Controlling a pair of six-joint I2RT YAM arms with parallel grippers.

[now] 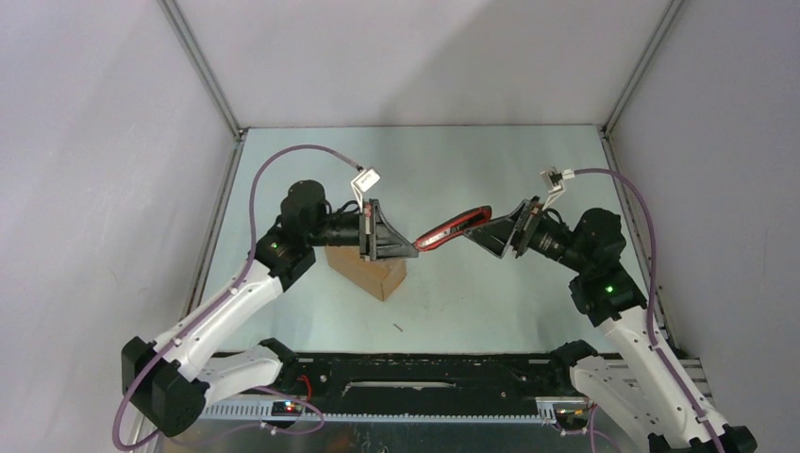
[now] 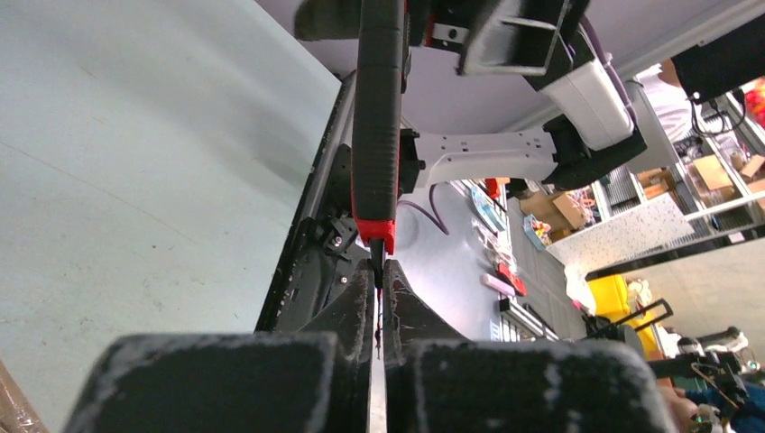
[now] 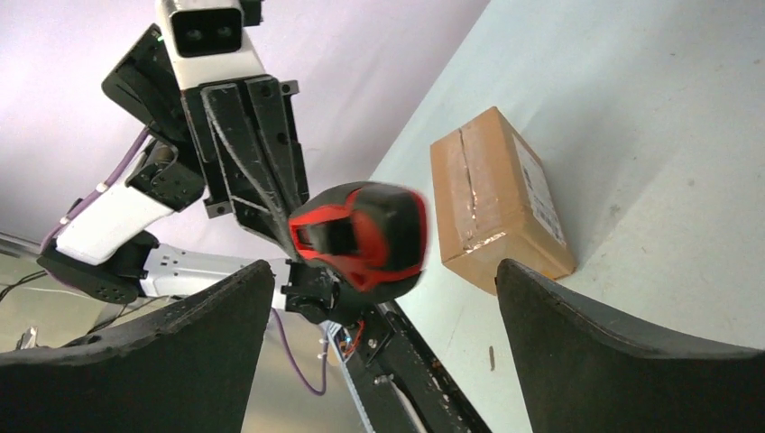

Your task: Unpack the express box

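Note:
A red and black utility knife (image 1: 451,227) hangs between the arms above the table, slanting up to the right. My left gripper (image 1: 415,249) is shut on its narrow front end; the left wrist view shows the black grip (image 2: 376,135) rising from the fingertips. My right gripper (image 1: 480,242) stands open at the knife's rear end, and its fingers (image 3: 586,352) are spread wide with the handle blurred beyond them. The brown express box (image 3: 483,189) lies on the table, its taped seam and a white label showing. The left gripper partly covers this box (image 1: 373,276) from above.
The pale table (image 1: 472,311) is clear apart from the box and a small dark sliver (image 1: 398,327) in front of it. A black rail (image 1: 425,373) runs along the front edge. White walls close in the sides and back.

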